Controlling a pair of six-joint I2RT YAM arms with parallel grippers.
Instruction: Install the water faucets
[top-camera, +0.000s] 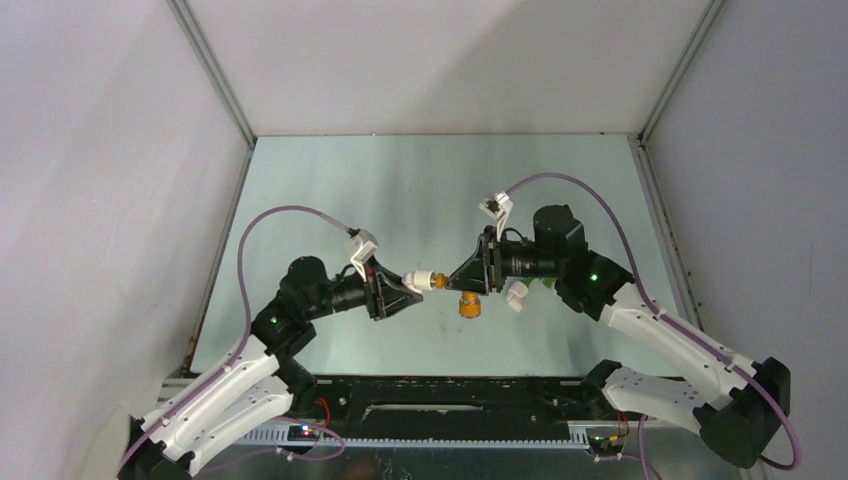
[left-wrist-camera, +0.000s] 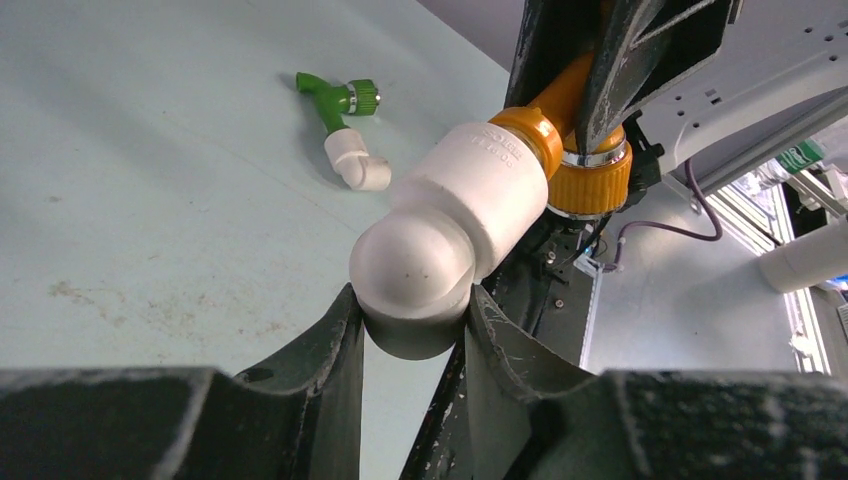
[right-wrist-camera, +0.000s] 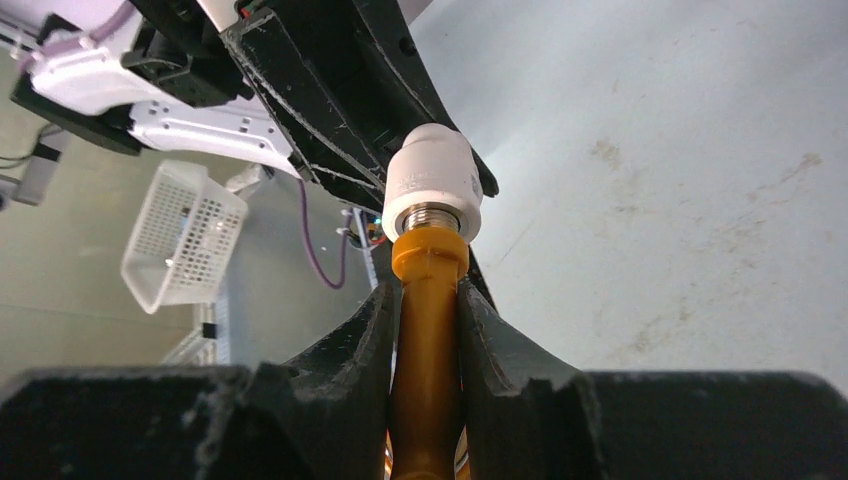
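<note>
A white elbow fitting (top-camera: 420, 281) sits end to end with an orange faucet (top-camera: 469, 305) between the two grippers over the middle of the board. My left gripper has the rounded end of the white fitting between its fingers. My right gripper is shut on the orange faucet's body. In the right wrist view a metal threaded neck (right-wrist-camera: 431, 217) shows between the white fitting (right-wrist-camera: 433, 173) and the orange collar.
A green faucet (left-wrist-camera: 330, 105) with a white elbow (left-wrist-camera: 356, 168) lies on the board (top-camera: 330, 170) to the right, partly under the right arm. The back and left of the board are clear. Walls border both sides; a white basket (right-wrist-camera: 183, 236) stands off the board.
</note>
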